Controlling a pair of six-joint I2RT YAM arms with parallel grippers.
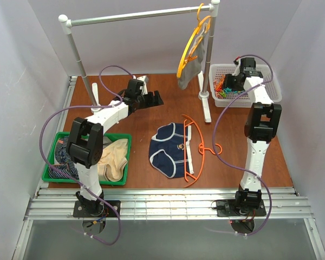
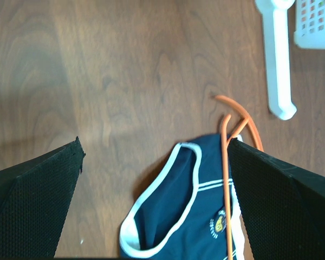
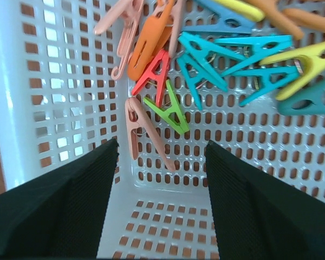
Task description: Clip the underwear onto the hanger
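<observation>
Navy underwear with white trim [image 1: 168, 151] lies flat on the wood table, an orange hanger [image 1: 202, 157] across its right edge. My left gripper [image 1: 155, 98] hovers above and behind it, open and empty; in the left wrist view the underwear sits below its fingers. My right gripper [image 1: 232, 82] is over the white basket [image 1: 271, 95] at the back right, fingers apart above clips of several colours. In the right wrist view a pink clip [image 3: 151, 132] and a green clip [image 3: 170, 116] lie just ahead of its fingertips.
A rack [image 1: 119, 19] spans the back, with hangers and grey cloth [image 1: 189, 73] hung at its right end. A green basket [image 1: 127, 157] of clothes stands at the front left. Bare table surrounds the underwear.
</observation>
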